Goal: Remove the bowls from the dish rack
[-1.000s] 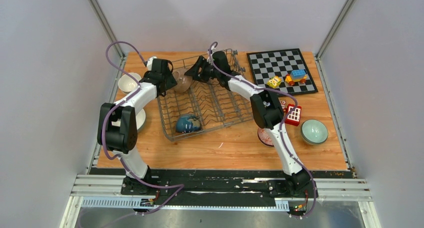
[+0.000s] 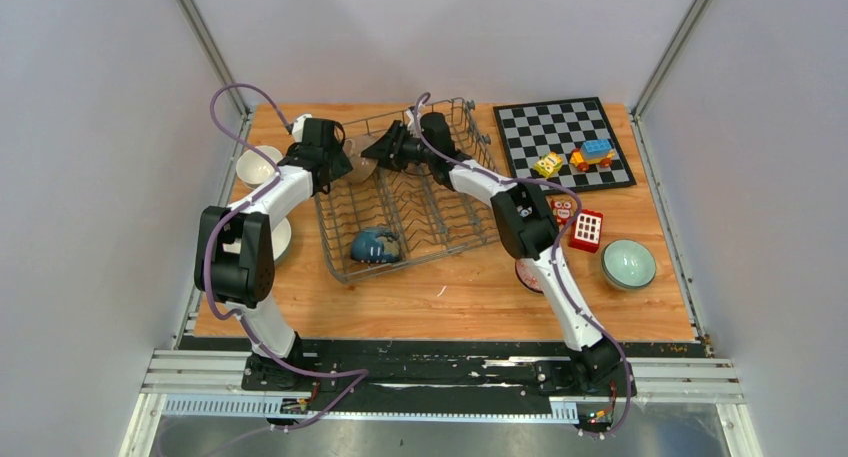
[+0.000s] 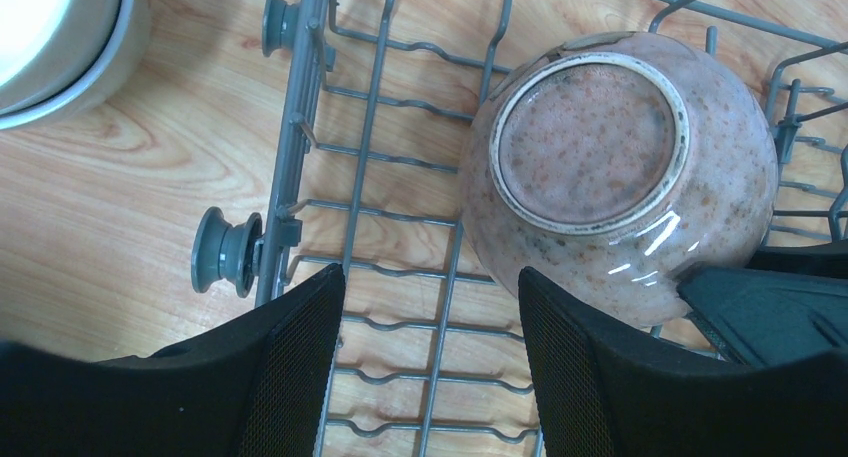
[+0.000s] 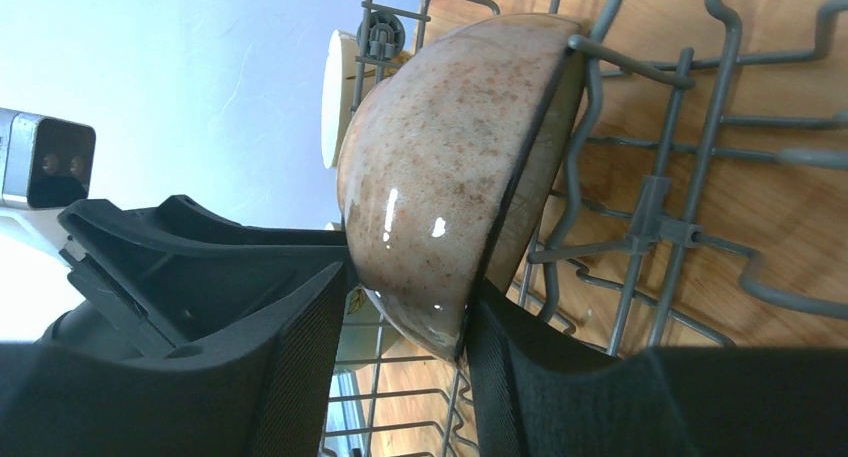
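A speckled brownish-grey bowl rests tilted in the far-left part of the wire dish rack, its foot ring facing the left wrist camera. My right gripper has its fingers apart around the bowl's lower edge; one finger lies against the rim side, the other by the outer wall. To the bowl's left, my left gripper is open over the rack, with only wires visible between its fingers. A blue bowl lies in the rack's near-left part.
White bowls stand left of the rack, including one white bowl at the back. A pale green bowl sits at the right, near red toy blocks. A checkered board holds toys. The front-centre table is clear.
The right gripper has moved slightly left and closer around the speckled bowl, which has shifted and tilted a little. The left arm looks unmoved.
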